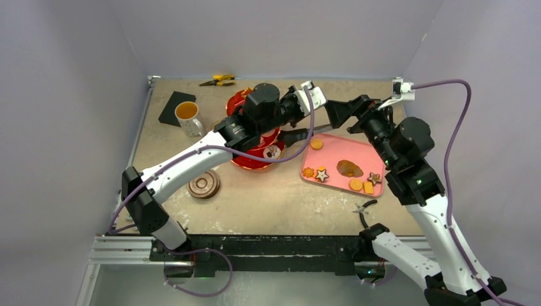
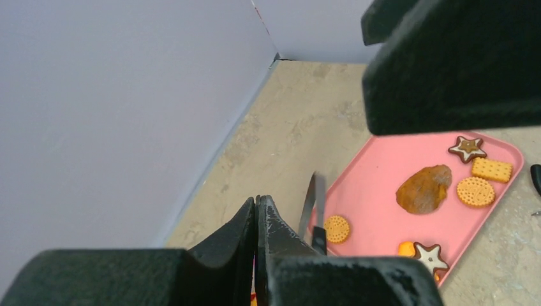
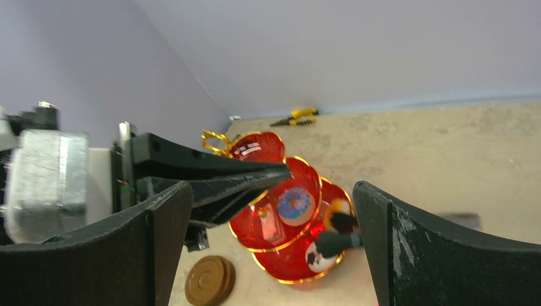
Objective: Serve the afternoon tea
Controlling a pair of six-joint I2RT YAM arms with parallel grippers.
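Observation:
Black-handled metal tongs are blurred in the right wrist view, apart from both grippers. From the top, the tongs lie across the gap between the red tiered stand and the pink tray; whether they touch the table cannot be told. My left gripper is shut, its tips together and empty. My right gripper stands wide open, nothing between its fingers. On the tray are a brown bread piece, a star cookie and several other cookies. My left arm partly covers the stand.
At the left stand an orange-lined mug, a black square and a round brown coaster stack. Yellow pliers lie at the back edge, black pliers in front of the tray. The front middle is clear.

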